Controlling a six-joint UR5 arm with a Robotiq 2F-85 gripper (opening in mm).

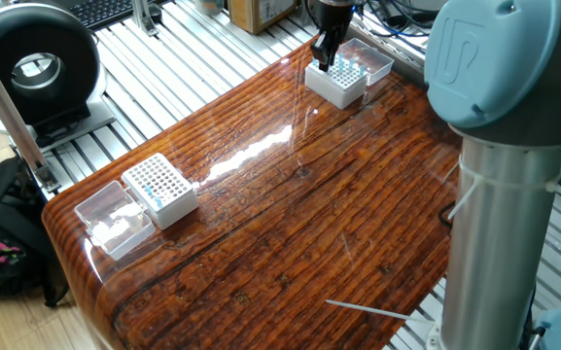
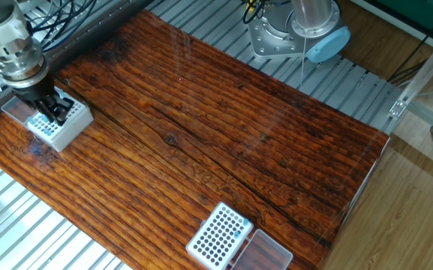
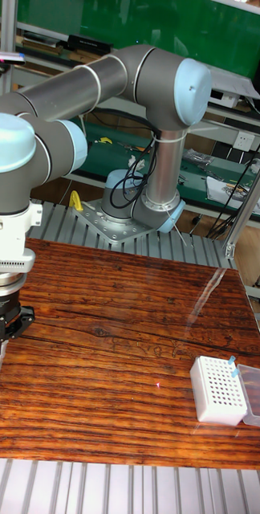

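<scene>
At the far end of the table, a white tube rack (image 1: 336, 90) holds several blue tubes in its rows of holes. My black gripper (image 1: 326, 64) is low over this rack, its fingertips close to the top face among or beside the tubes. In exterior view 2 the gripper (image 2: 55, 117) covers part of the same rack (image 2: 70, 131). The gap between the fingers is too small and dark to read, so whether a tube is held cannot be told. A second white rack (image 1: 170, 199) stands at the opposite end, mostly empty, with a couple of blue tubes (image 3: 233, 367) near one corner.
Each rack has a clear lid opened beside it: one lid (image 1: 117, 222) near the table's end, another (image 1: 369, 60) behind the far rack. The wooden table (image 2: 201, 127) is bare between the racks. The arm's base (image 3: 114, 224) stands on the slatted metal along one side.
</scene>
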